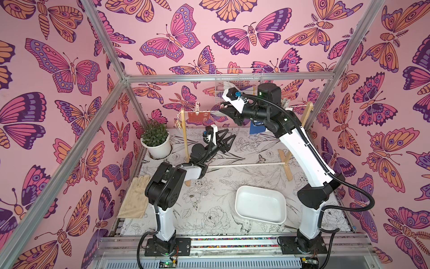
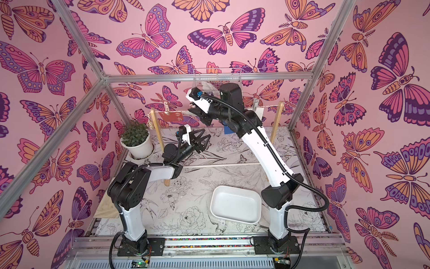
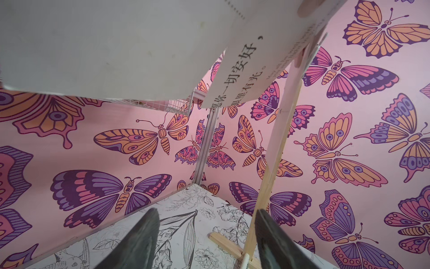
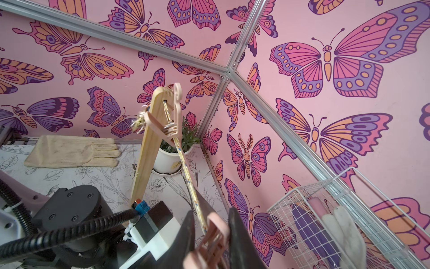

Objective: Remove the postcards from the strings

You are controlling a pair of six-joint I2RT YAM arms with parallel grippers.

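A string (image 4: 190,179) runs between wooden posts. A red postcard (image 1: 198,117) hangs at its left under a clothespin (image 1: 197,106). Beside it a pale card (image 1: 217,113) is partly covered by my right gripper (image 1: 224,109), which is shut on a pinkish clothespin (image 4: 218,224) at the string. A blue postcard (image 1: 257,128) shows below the right arm. Lower down, my left gripper (image 1: 229,139) stands open, nothing between its fingers. From there, a card's blank underside (image 3: 112,49) and a card with Chinese writing (image 3: 239,74) appear overhead.
A white tray (image 1: 260,219) stands empty at front right. The potted plant (image 1: 155,139) is behind the left post (image 1: 184,134), a glove (image 1: 134,197) lies at left, and a wire basket (image 4: 313,215) hangs at the back. The front-middle table is clear.
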